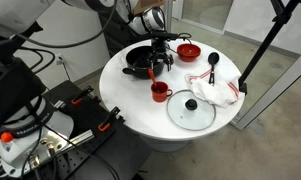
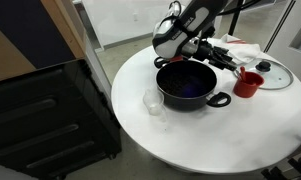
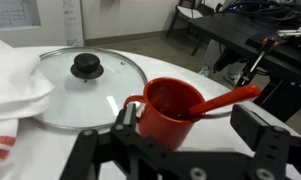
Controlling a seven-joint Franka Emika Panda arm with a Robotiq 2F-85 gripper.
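A red mug [image 1: 162, 90] stands on the round white table, with a red-handled utensil [image 3: 223, 101] leaning out of it toward the right in the wrist view. My gripper is open, its two dark fingers [image 3: 125, 150] apart at the bottom of the wrist view. The mug [image 3: 170, 110] shows beyond and between the fingers, with nothing gripped. From the second exterior view, my gripper [image 2: 228, 62] hangs between the black pot [image 2: 186, 85] and the mug [image 2: 247, 86]. The mug's inside is visible in the wrist view.
A glass lid [image 1: 191, 110] lies near the mug, beside a white cloth with red marks [image 1: 218, 91]. A red bowl [image 1: 188, 51] and a black ladle [image 1: 213, 62] sit farther back. A clear cup [image 2: 153, 102] stands beside the pot. The table's front is clear.
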